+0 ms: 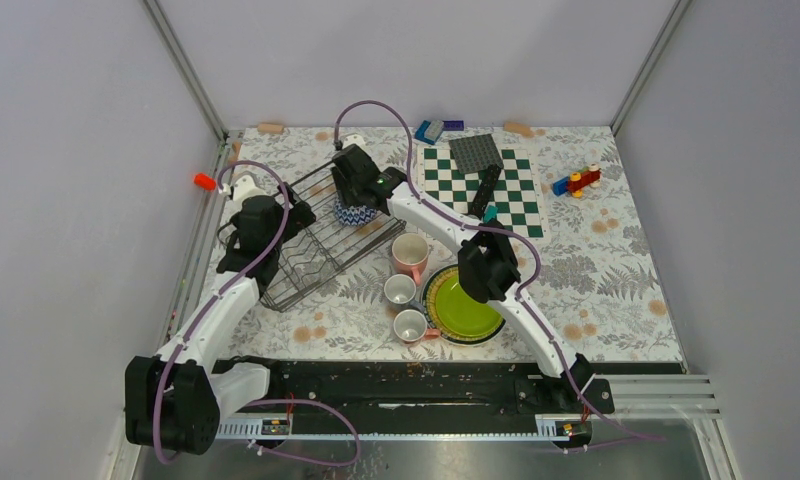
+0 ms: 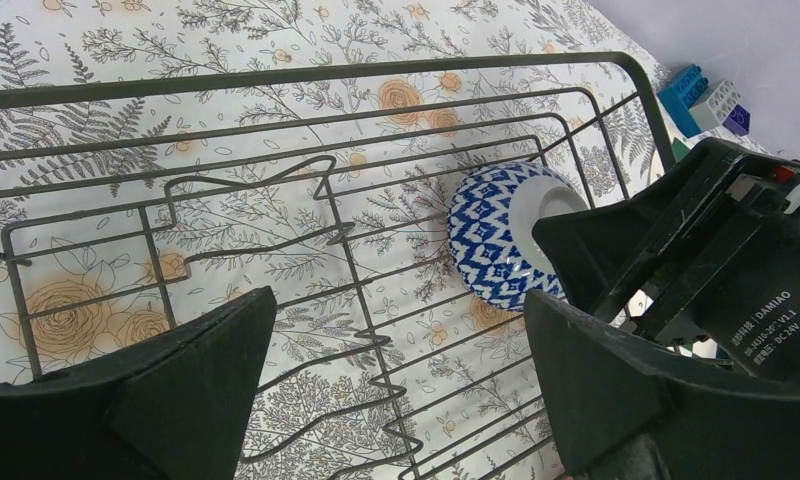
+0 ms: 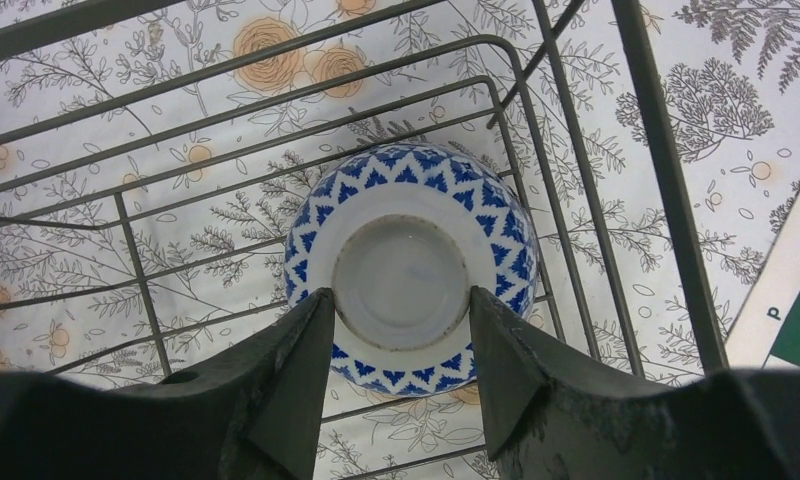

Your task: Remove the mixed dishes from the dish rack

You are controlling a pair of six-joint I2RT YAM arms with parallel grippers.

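A blue-and-white patterned bowl (image 3: 416, 168) lies upside down in the dark wire dish rack (image 1: 321, 250), at the rack's far right end. Over its pale foot is my right gripper, part open, a fingertip at each side of the foot ring. Whether the tips press on the ring cannot be told. My left gripper is open above the rack's left part, nothing between its fingers. From the left wrist view, the right gripper's dark finger (image 2: 616, 240) hides part of the bowl.
A pink mug (image 1: 410, 250), two smaller cups (image 1: 400, 290) (image 1: 410, 326) and a green plate (image 1: 461, 310) on a patterned plate stand right of the rack. A green checkered board (image 1: 526, 190) and toy bricks (image 1: 576, 182) lie farther right. The table's front right side is clear.
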